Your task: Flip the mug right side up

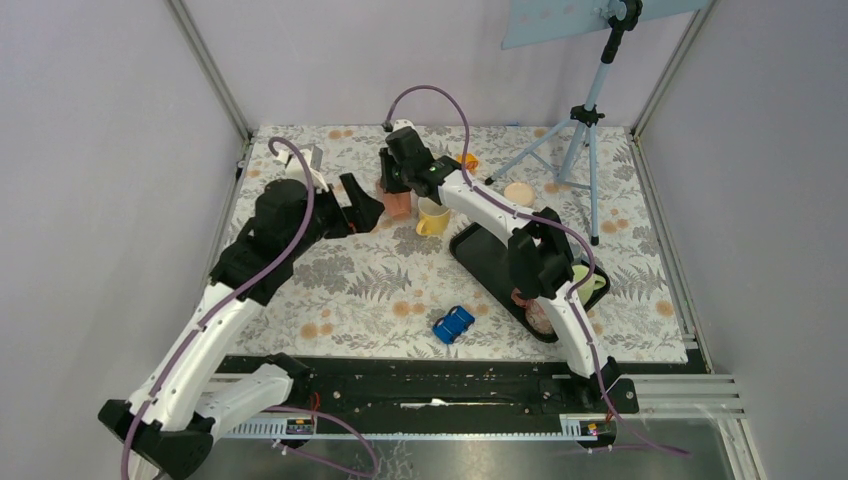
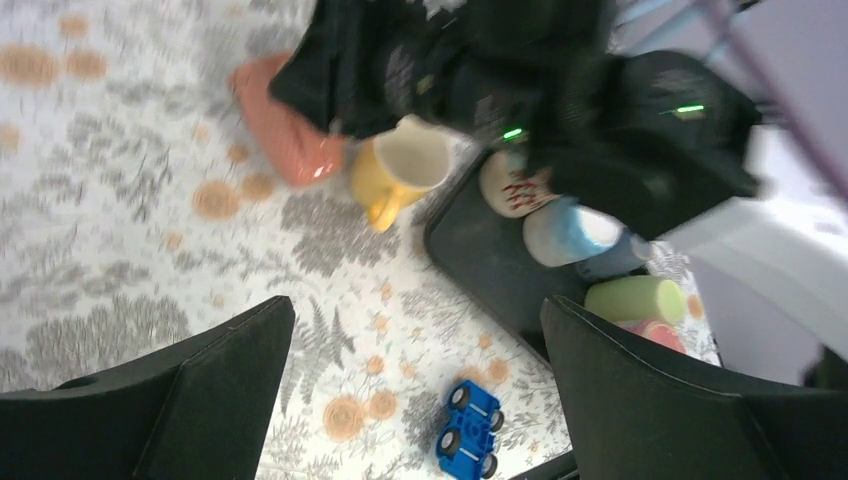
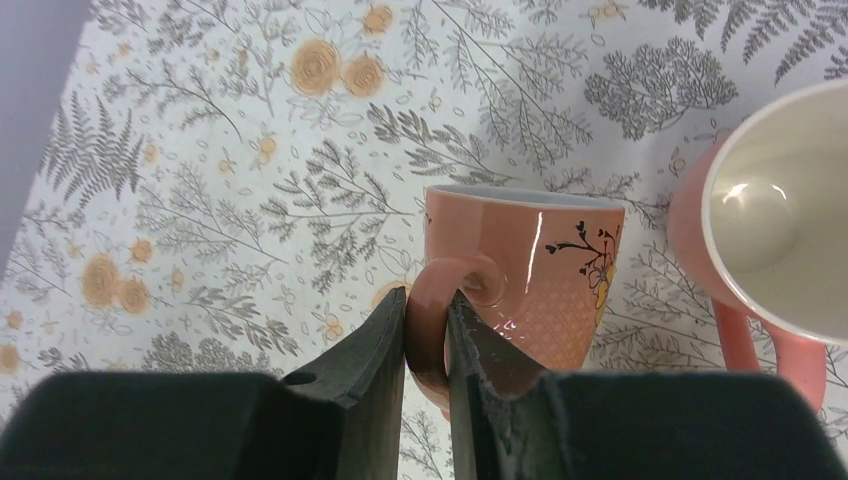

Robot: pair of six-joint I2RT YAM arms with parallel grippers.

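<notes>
A pink mug (image 1: pixel 397 204) with a flower print lies tilted at the back middle of the table (image 1: pixel 350 290); in the right wrist view the mug (image 3: pixel 540 270) has its handle gripped in my shut right gripper. My right arm hides part of it in the top view. My left gripper (image 1: pixel 360 205) is open, raised to the left of it, with nothing between its fingers.
A yellow mug (image 1: pixel 433 222) stands just right of the pink one; another pink mug (image 3: pixel 765 210) shows in the right wrist view. A black tray (image 1: pixel 480 268) with several mugs, a tripod (image 1: pixel 593 170) and a blue toy car (image 1: pixel 453 322) surround clear table at front left.
</notes>
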